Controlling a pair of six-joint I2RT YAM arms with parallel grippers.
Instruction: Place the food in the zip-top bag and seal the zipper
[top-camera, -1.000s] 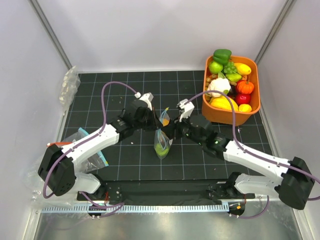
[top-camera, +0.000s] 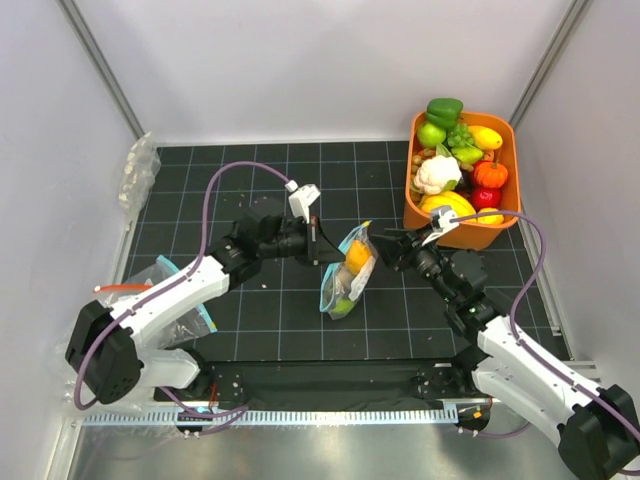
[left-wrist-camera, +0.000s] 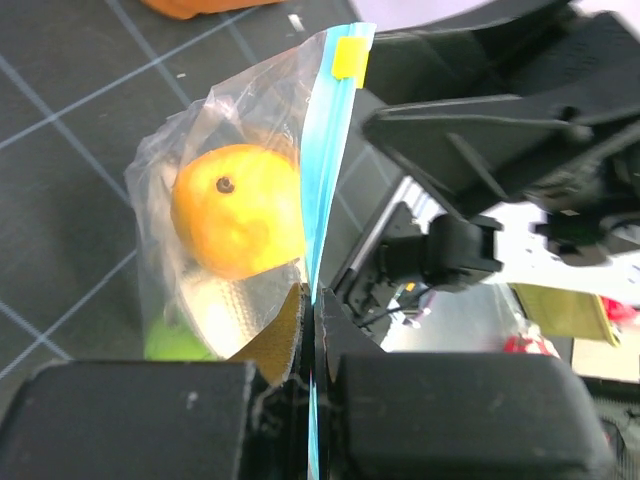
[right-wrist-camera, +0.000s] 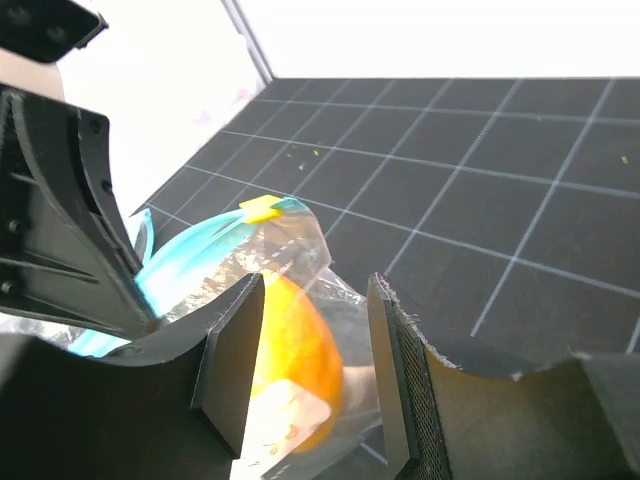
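The clear bag (top-camera: 338, 280) hangs over the mat with food inside: an orange round piece (left-wrist-camera: 238, 212), something pale, and a green piece (top-camera: 343, 306) low down. Its blue zipper strip (left-wrist-camera: 325, 150) carries a yellow tab (left-wrist-camera: 349, 60) at the far end. My left gripper is shut on this strip, which runs between its fingers. Close to the tab end, my right gripper stands partly open. In the right wrist view the bag and orange piece appear beyond its fingers, with nothing visibly pinched between them.
An orange bin (top-camera: 413, 215) full of fruit and vegetables stands at the back right. More clear bags (top-camera: 185, 325) lie at the left edge of the mat. The back middle of the dark mat (top-camera: 275, 170) is bare.
My right gripper has moved to the right. The left gripper and the bag have shifted a little to the right.
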